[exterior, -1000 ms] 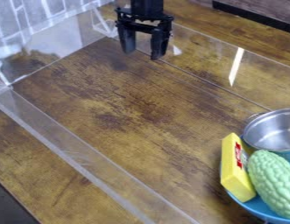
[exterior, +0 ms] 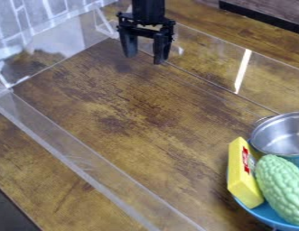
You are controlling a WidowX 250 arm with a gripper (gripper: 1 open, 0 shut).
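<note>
The black robot gripper (exterior: pixel 146 45) hangs at the top centre, over the far part of the wooden table (exterior: pixel 127 126). Its two fingers stand apart with nothing visible between them. At the lower right a blue bowl (exterior: pixel 267 215) holds a yellow box (exterior: pixel 241 173) with red on it and a pale green corn-like vegetable (exterior: pixel 279 188).
A metal pot (exterior: pixel 282 134) sits at the right edge, above the bowl. Clear plastic walls border the table. The middle and left of the tabletop are bare.
The gripper has shifted very slightly; the objects on the right are unmoved.
</note>
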